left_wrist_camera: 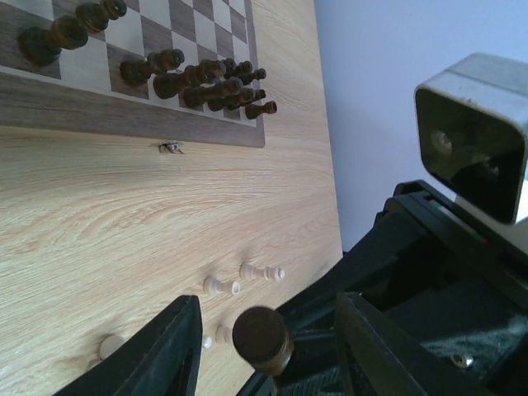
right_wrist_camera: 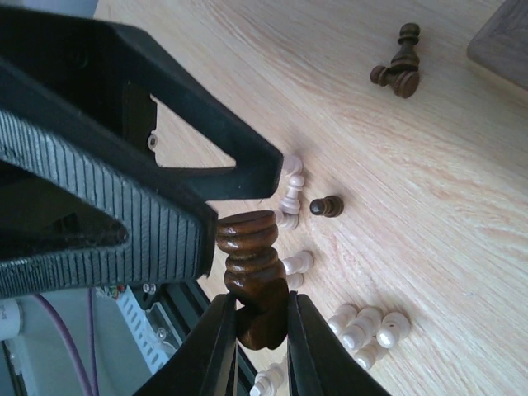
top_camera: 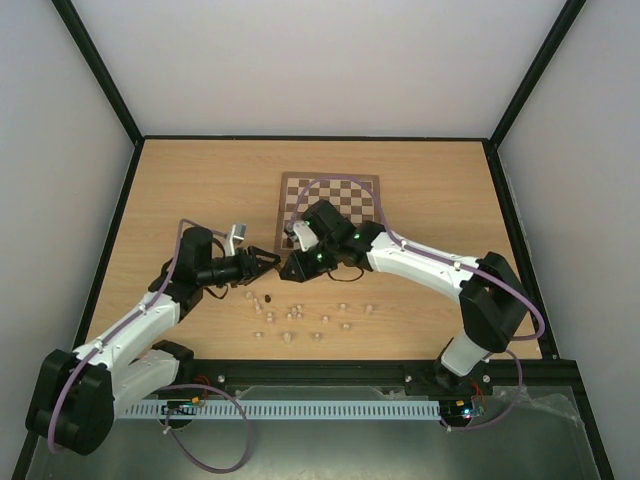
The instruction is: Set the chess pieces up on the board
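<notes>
A dark brown chess piece (right_wrist_camera: 252, 247) is pinched near its top end by my right gripper, which is shut on it above the table. My left gripper has its fingers spread, and the round end of that same piece (left_wrist_camera: 260, 334) shows between them with gaps on either side. In the top view the left gripper (top_camera: 277, 258) and right gripper (top_camera: 284, 270) almost meet, just left of the chessboard's (top_camera: 376, 186) near corner. Several dark pieces (left_wrist_camera: 198, 76) stand along one side of the board.
A small dark piece (right_wrist_camera: 327, 206) lies among the light pieces (right_wrist_camera: 360, 328) scattered on the table. Farther off, dark pieces (right_wrist_camera: 406, 59) sit close together near the board's corner (right_wrist_camera: 505, 41). Both arms crowd the space there; the table's right side is clear.
</notes>
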